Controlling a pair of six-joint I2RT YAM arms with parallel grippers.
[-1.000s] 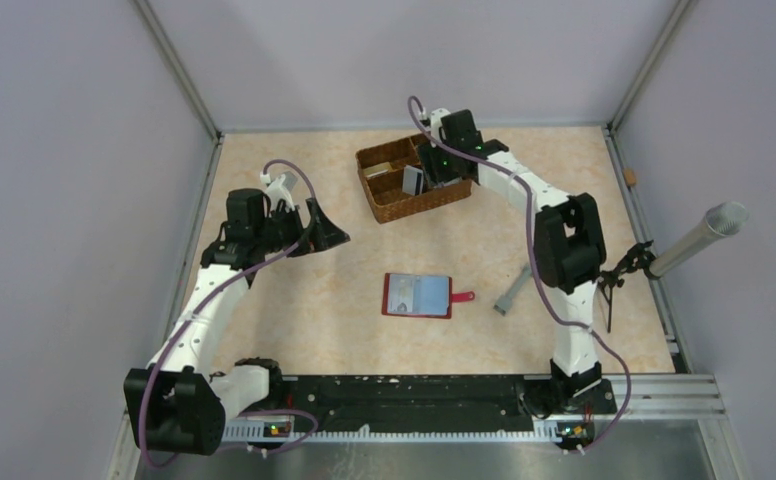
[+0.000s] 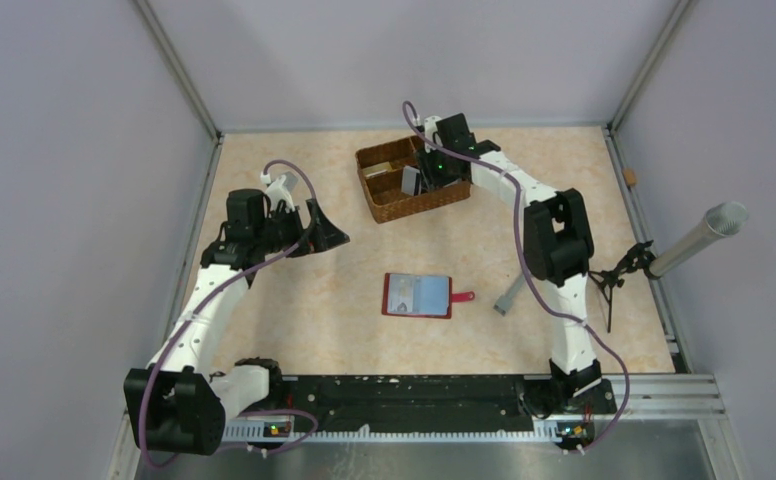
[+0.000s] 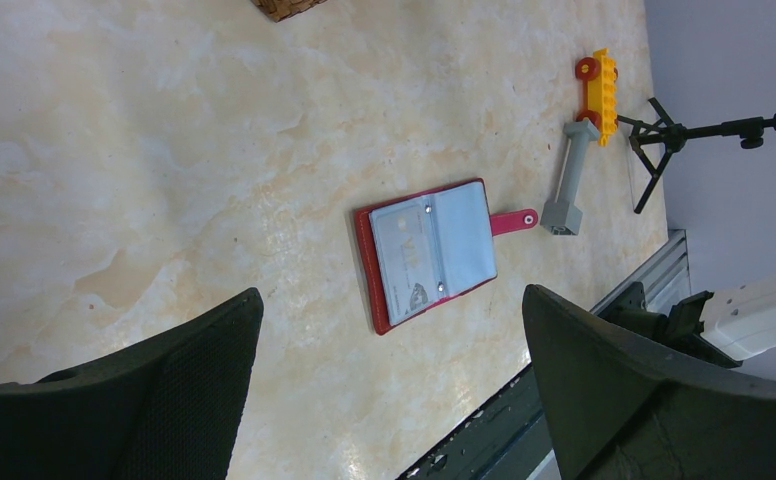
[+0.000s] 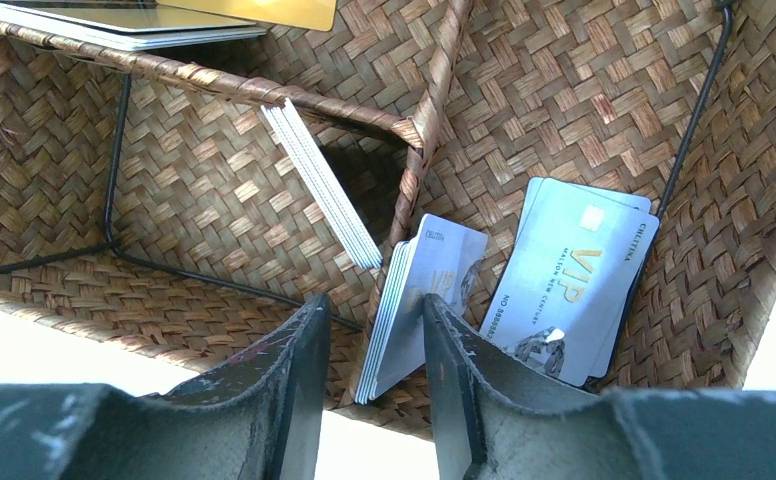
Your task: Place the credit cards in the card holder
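Observation:
A woven basket (image 2: 414, 205) with dividers stands at the back, holding stacks of cards. In the right wrist view my right gripper is down inside it, part open, its fingers either side of a leaning card stack (image 4: 442, 258), the right finger over that stack. More silver VIP cards (image 4: 574, 280) lie flat to the right; a thin stack (image 4: 322, 183) stands on edge to the left. The red card holder (image 3: 368, 260) lies open at the front middle, a card in its clear sleeve. My left gripper (image 2: 319, 225) stands open and empty above the left of the table.
A grey bar (image 3: 574, 175), a yellow toy car (image 3: 601, 95) and a black stand (image 3: 669, 138) sit at the right. The table between basket and holder is clear.
The right arm has shifted slightly left and down in the top view, deeper over the basket. The left arm and the card holder have not moved.

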